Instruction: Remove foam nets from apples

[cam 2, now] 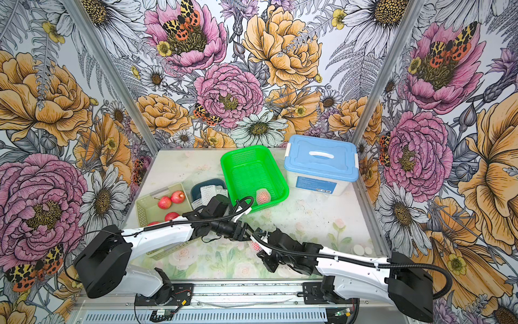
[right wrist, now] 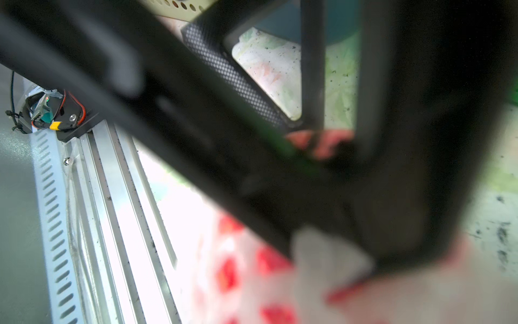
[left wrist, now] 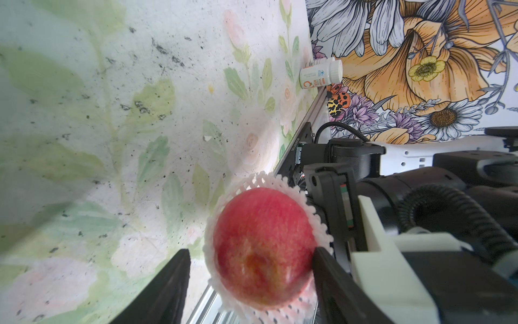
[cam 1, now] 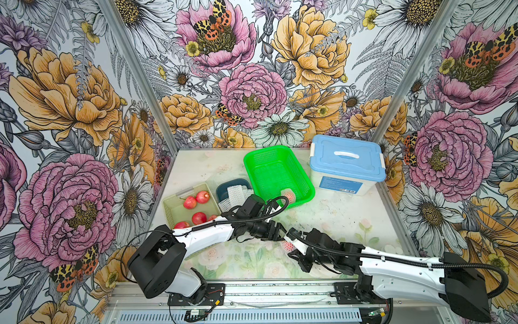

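A red apple (left wrist: 264, 243) in a white foam net is at the front middle, against my right gripper (cam 1: 296, 253). My left gripper's fingers are dark and blurred in the right wrist view, with netted fruit (right wrist: 232, 270) below them. My left gripper stands open around the apple's top, its fingers on either side. Several bare apples (cam 1: 198, 217) sit in the beige basket (cam 1: 170, 202) at the left. A netted apple (cam 2: 262, 196) lies in the green basket (cam 2: 251, 167), and white nets (cam 2: 210, 191) are in the dark blue bin.
The lidded storage box (cam 1: 345, 156) stands at back right. A small white bottle (left wrist: 321, 74) lies near the right edge. The table in front of the storage box is mostly clear. The metal rail runs along the front.
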